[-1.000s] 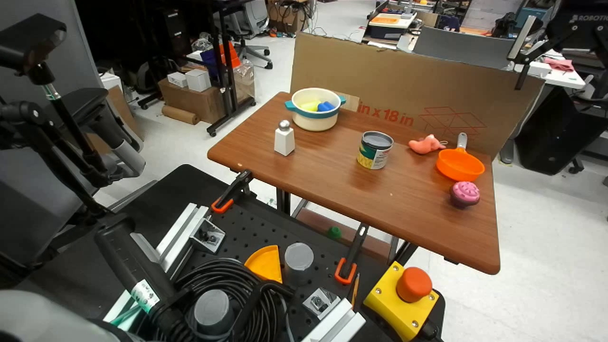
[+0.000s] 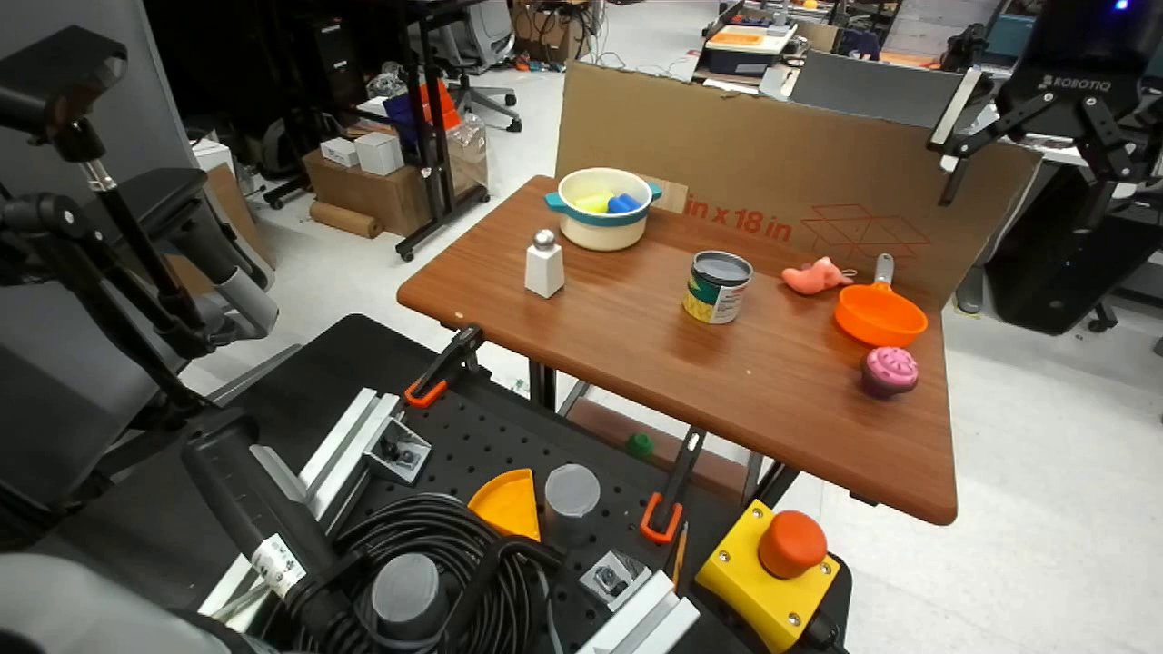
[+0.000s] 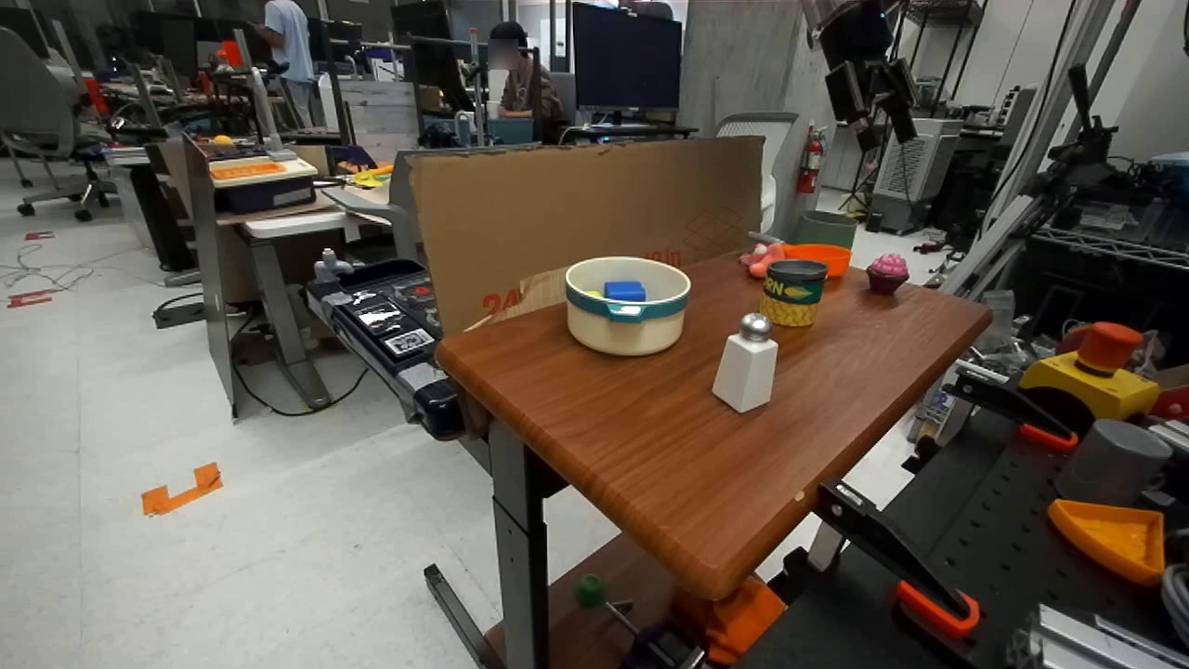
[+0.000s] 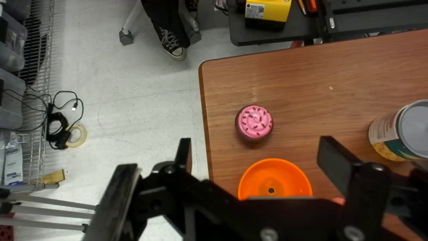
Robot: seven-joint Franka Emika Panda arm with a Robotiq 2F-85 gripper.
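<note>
My gripper is open, high above the right end of the wooden table, with nothing between its fingers. In exterior view 1 the gripper (image 2: 1019,196) shows at the upper right, well clear of everything on the table. Below it, the wrist view shows a pink-topped cupcake (image 4: 255,122) and an orange strainer (image 4: 275,179), partly covered by the gripper's body. A corn can (image 2: 717,288) stands mid-table. Beside the strainer lies a pink toy (image 2: 815,276). Toward the far left are a white shaker (image 2: 544,265) and a cream pot (image 2: 604,233) holding blue (image 2: 622,203) and yellow items.
An upright cardboard sheet (image 2: 752,163) walls off the table's back edge. Clamps (image 2: 678,487) grip the front edge, near a yellow box with a red button (image 2: 770,569). Bare tabletop (image 2: 654,349) lies along the front.
In exterior view 1 my gripper has come left and slightly down, with more of it in view. The objects on the table are where they were.
</note>
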